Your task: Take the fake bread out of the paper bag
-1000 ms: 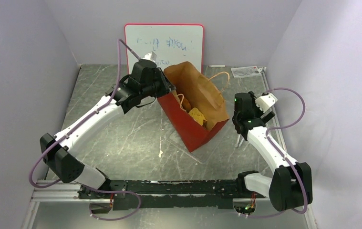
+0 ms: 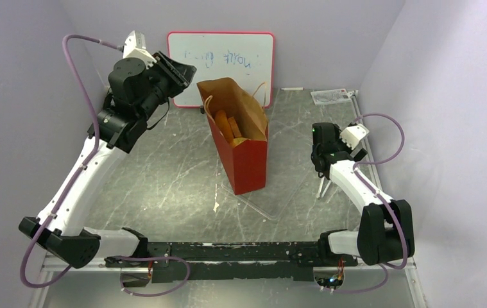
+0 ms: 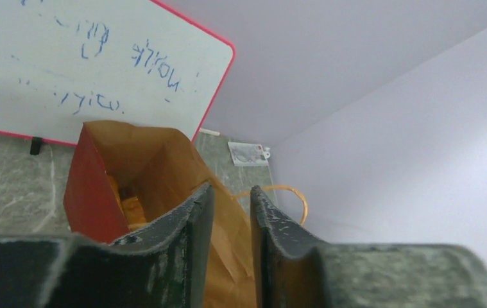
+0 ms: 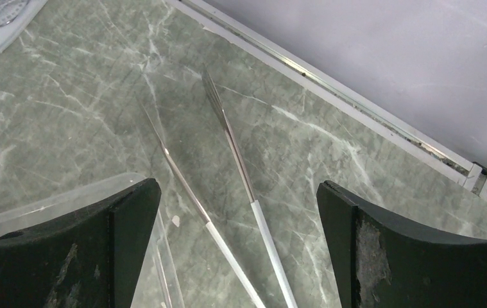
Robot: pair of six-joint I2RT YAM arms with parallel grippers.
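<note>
The paper bag (image 2: 250, 167), red outside and brown inside, stands upright on the table with its mouth open. Inside it lie orange-brown pieces of fake bread (image 2: 223, 126), partly hidden by the bag walls; a bit of bread (image 3: 133, 210) also shows in the left wrist view. My left gripper (image 2: 190, 69) is up beside the bag's far left rim, apart from it. Its fingers (image 3: 192, 240) stand part open with a narrow empty gap. On the right of the table, my right gripper is open above the cutlery, nothing between its fingers.
A whiteboard (image 2: 221, 64) leans at the back, close behind the bag. Two thin utensils (image 4: 270, 250) and a clear plastic sheet or tray (image 4: 170, 269) lie on the right. The table left of the bag is clear.
My left gripper has drawn away from the bag rim, back and to the left. The bag, tilted and spread to the right before, now stands straighter and narrower. My right arm shifted only slightly.
</note>
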